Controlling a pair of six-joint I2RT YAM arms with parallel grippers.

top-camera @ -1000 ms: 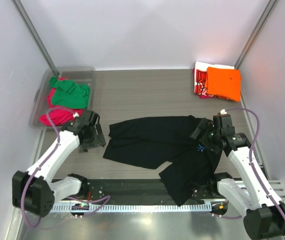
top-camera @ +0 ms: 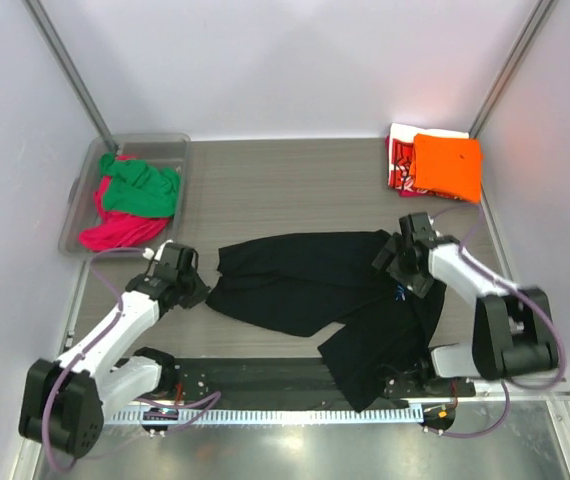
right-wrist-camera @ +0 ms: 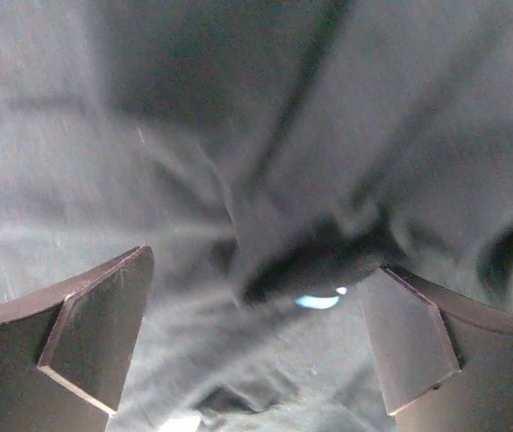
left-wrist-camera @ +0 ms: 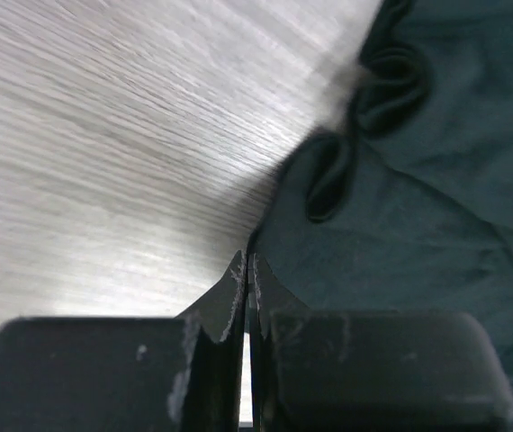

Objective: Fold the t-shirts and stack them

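Note:
A black t-shirt [top-camera: 295, 285] lies spread across the middle and right of the table, one part hanging over the front edge. At its left end is my left gripper [top-camera: 203, 297]. In the left wrist view that gripper is shut, and the shirt's thin edge [left-wrist-camera: 270, 225] runs in between its fingertips. My right gripper [top-camera: 390, 262] stands over the shirt's right part. The right wrist view shows this gripper open, with creased black cloth [right-wrist-camera: 184, 198] below and between its fingers; a small blue-white print shows there.
A grey bin [top-camera: 181, 160] at the back left holds green [top-camera: 143, 188] and pink-red cloth [top-camera: 117, 234]. Folded shirts, orange [top-camera: 447, 168] over red and white, are stacked at the back right. Bare table [top-camera: 285, 190] lies between them.
My left gripper has gone from open to shut and reached the shirt's left edge. The right arm has swung and shifted over the shirt's right part. The shirt looks nearly unmoved.

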